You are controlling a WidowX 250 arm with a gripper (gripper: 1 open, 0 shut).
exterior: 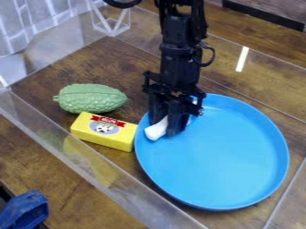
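Note:
The black gripper (170, 114) is down at the left rim of the blue plate (221, 165), on a white elongated object (157, 130). It looks shut on that object, though its dark fingers partly hide the contact. The white object lies tilted near the plate's upper-left edge.
A yellow box (103, 131) sits just left of the plate, with a green bumpy vegetable toy (89, 98) behind it. A blue item (21, 213) is at the lower left. Bare wooden table lies behind and to the right.

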